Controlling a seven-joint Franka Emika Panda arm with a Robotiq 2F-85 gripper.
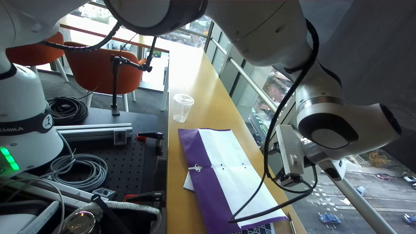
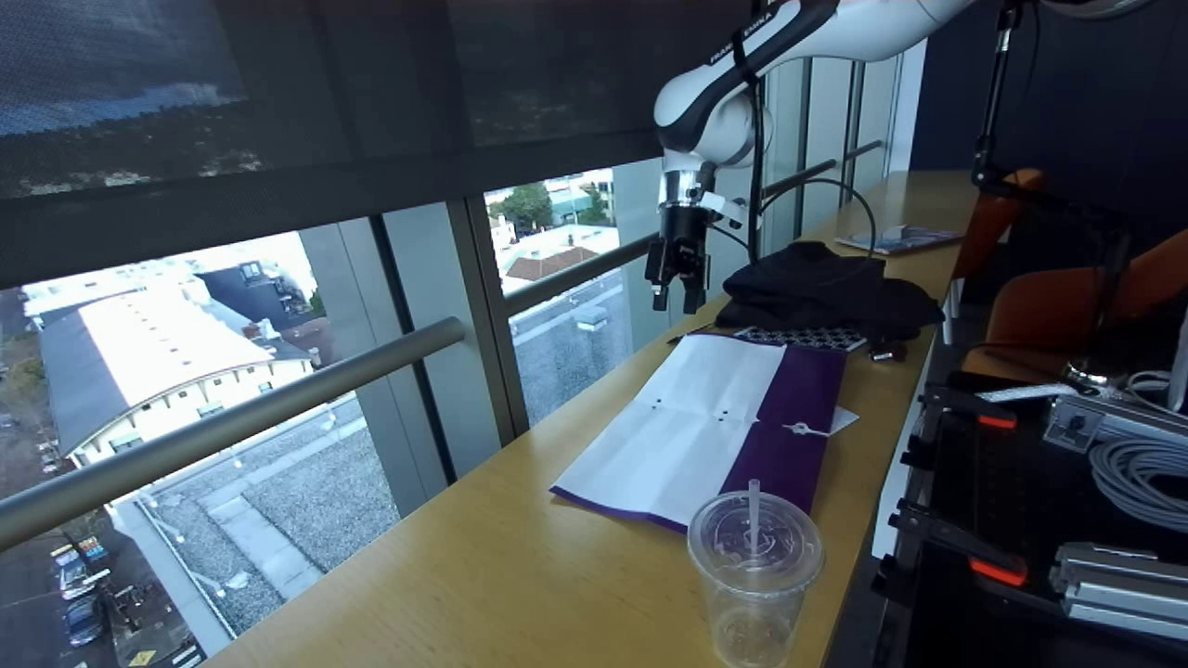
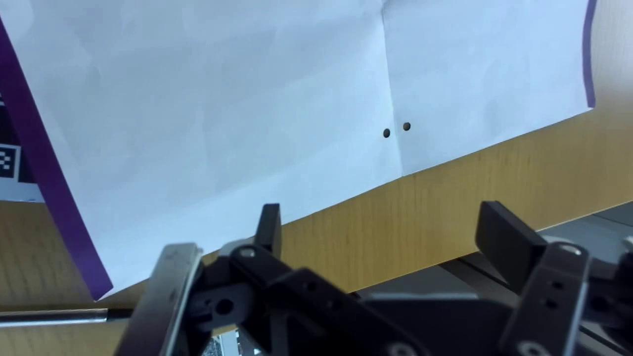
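My gripper (image 2: pixel 678 299) hangs in the air by the window side of the long wooden table, pointing down. In the wrist view the two fingers (image 3: pixel 270 228) stand wide apart with nothing between them. Under them lie the table's edge and the border of a creased paper sheet (image 3: pixel 196 118), white with a purple band. That paper lies flat across the table in exterior view 2, below and towards the camera from the gripper. A thin silver-and-black pen (image 3: pixel 53 318) rests beside the sheet's corner, left of the fingers. Near the table's other side a clear plastic cup (image 2: pixel 757 545) stands upright with a lid and straw.
Dark clothing (image 2: pixel 813 278) is heaped behind the paper, near a patterned board (image 2: pixel 810 336). Window railing (image 2: pixel 585 271) runs close along the table. Black clamps (image 1: pixel 150 135) line the robot's bench. Bare table (image 2: pixel 479 579) lies left of the cup.
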